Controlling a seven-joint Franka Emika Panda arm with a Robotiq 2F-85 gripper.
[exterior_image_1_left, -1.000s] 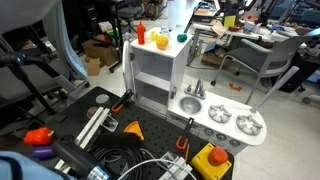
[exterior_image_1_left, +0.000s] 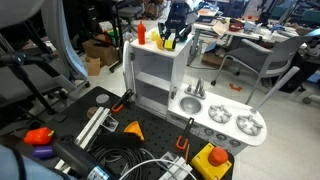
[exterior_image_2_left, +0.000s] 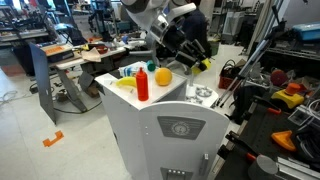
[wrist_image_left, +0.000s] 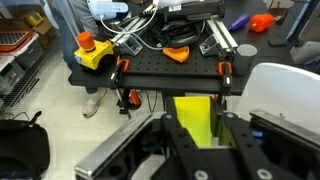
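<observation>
My gripper is shut on a yellow block (wrist_image_left: 194, 117), whose flat face shows between the dark fingers in the wrist view. In exterior view 1 the gripper carries the yellow block (exterior_image_1_left: 169, 42) above the top of the white cabinet (exterior_image_1_left: 152, 70). From the side, the yellow block (exterior_image_2_left: 202, 66) hangs below the arm, near the cabinet's far edge. On the cabinet top stand a red bottle (exterior_image_2_left: 142, 85) and a round orange item (exterior_image_2_left: 166, 73). A yellow item (exterior_image_2_left: 127, 82) lies behind the bottle. The arm partly covers the cabinet top in exterior view 1.
A toy sink and stove counter (exterior_image_1_left: 220, 118) adjoins the cabinet. The black table (exterior_image_1_left: 110, 140) holds clamps, cables, an orange piece (exterior_image_1_left: 134, 131) and a yellow box with a red button (exterior_image_1_left: 213, 160). A chair (exterior_image_1_left: 265, 55) stands behind. Light floor is open beside the cabinet.
In exterior view 1, my gripper and the yellow block have moved left, from right of the cabinet to in front of its top.
</observation>
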